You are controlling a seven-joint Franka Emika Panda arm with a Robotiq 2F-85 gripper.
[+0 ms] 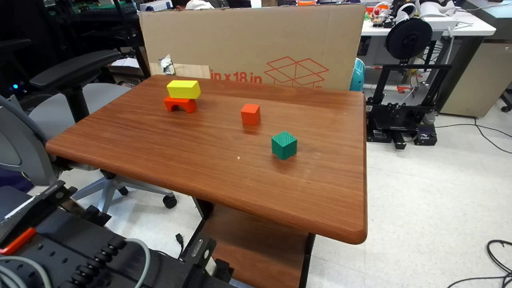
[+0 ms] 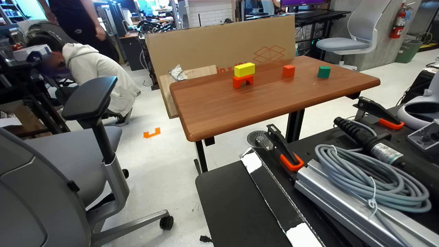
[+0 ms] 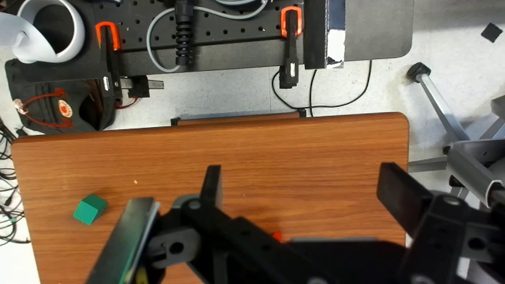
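Observation:
On the wooden table stands a yellow block [image 1: 183, 89] resting on top of an orange-red arch block [image 1: 180, 104], toward the back left in exterior view 1. Separate from them, an orange-red cube [image 1: 250, 115] sits near the middle of the tabletop. A green cube [image 1: 284, 145] lies closer to the front right; the wrist view shows this green cube [image 3: 90, 209] at the left. My gripper is open above the table, its fingers wide apart with nothing held. Its body hides most of the table's far part in the wrist view, leaving only a red speck visible. Neither exterior view includes the gripper.
A cardboard sheet [image 1: 230, 41] stands along the table's back edge. At the table's left is an office chair [image 2: 103, 156]. The black bench [image 2: 230, 206] in front carries clamps and a coiled grey cable [image 2: 370, 177]. The front left of the tabletop [image 1: 144, 144] is bare.

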